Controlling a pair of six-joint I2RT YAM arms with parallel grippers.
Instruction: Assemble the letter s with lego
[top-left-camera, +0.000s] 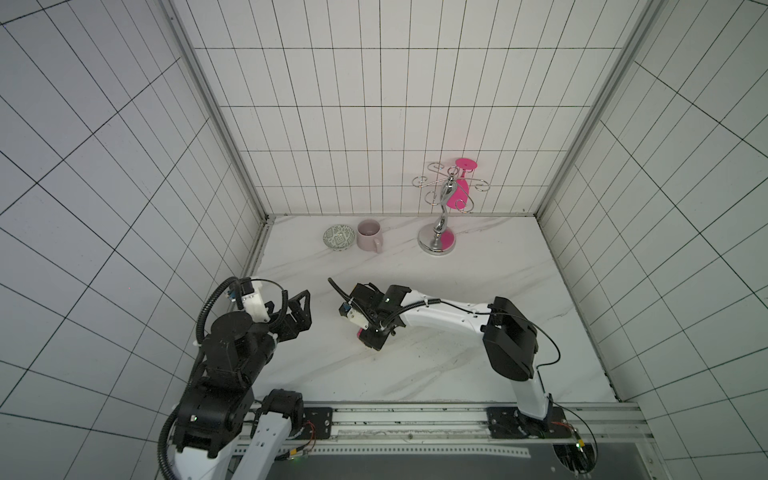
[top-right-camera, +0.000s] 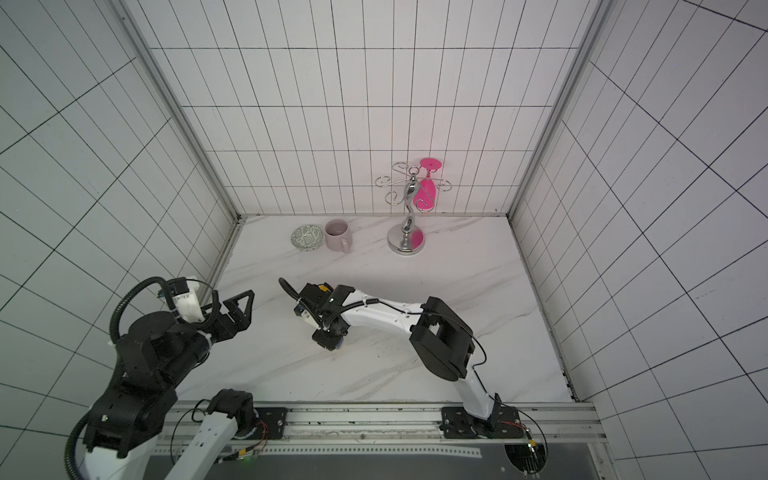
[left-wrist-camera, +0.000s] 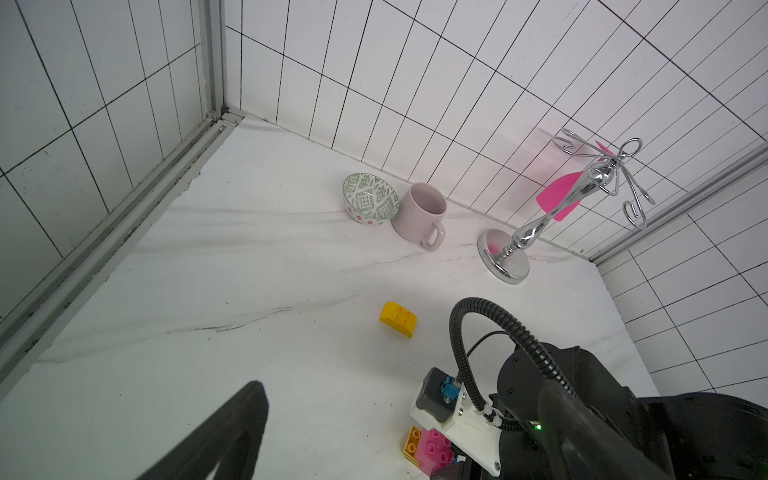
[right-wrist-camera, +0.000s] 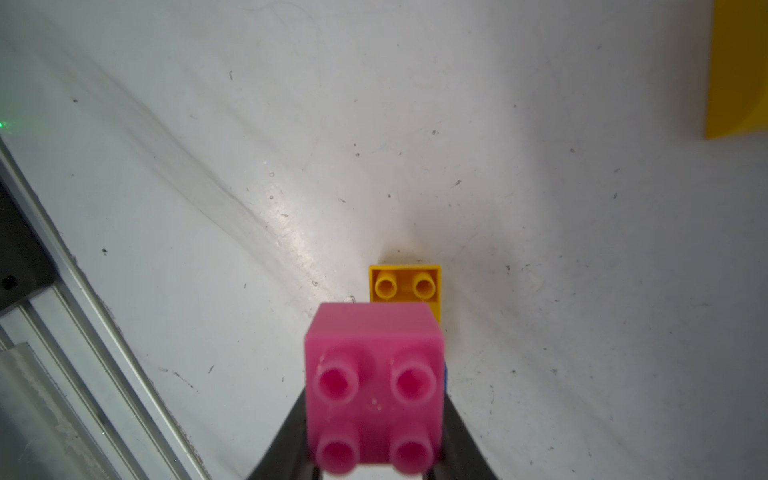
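Observation:
A pink brick (right-wrist-camera: 376, 376) with studs up sits between the fingers of my right gripper, which is shut on it. Beneath or behind it, an orange-yellow brick (right-wrist-camera: 405, 286) shows two studs, and a sliver of blue brick (right-wrist-camera: 445, 380) peeks out at the side. Whether the pink brick touches them cannot be told. The left wrist view has the pink brick (left-wrist-camera: 434, 451) beside the orange-yellow one (left-wrist-camera: 412, 445). A separate yellow curved-top brick (left-wrist-camera: 398, 319) lies alone on the table. My left gripper (top-left-camera: 301, 309) hangs open and empty over the table's left side.
At the back stand a patterned bowl (top-left-camera: 338, 237), a mauve mug (top-left-camera: 369, 235) and a chrome stand (top-left-camera: 437, 240) with a pink goblet (top-left-camera: 457, 194) hanging on it. My right arm reaches across the table's middle. Bare tabletop (top-left-camera: 480, 264) lies to the right.

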